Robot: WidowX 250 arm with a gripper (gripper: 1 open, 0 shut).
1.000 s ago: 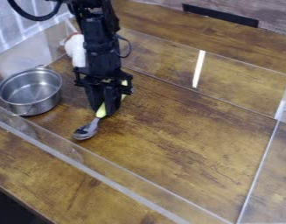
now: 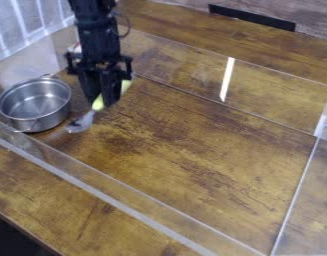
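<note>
My black gripper [image 2: 102, 88] is shut on a spoon with a pale yellow-green handle [image 2: 115, 86], just right of a steel pot [image 2: 34, 105]. The spoon's metal head [image 2: 80, 123] hangs at the lower left of the gripper, beside the pot's right side. The gripper is blurred, and whether the spoon touches the table cannot be told.
The wooden table [image 2: 206, 150] is clear across the middle and right. Clear panels or strips run along its front and right. A white object behind the arm is mostly hidden.
My gripper has moved up and left with the spoon in it, bringing the spoon's head closer to the pot.
</note>
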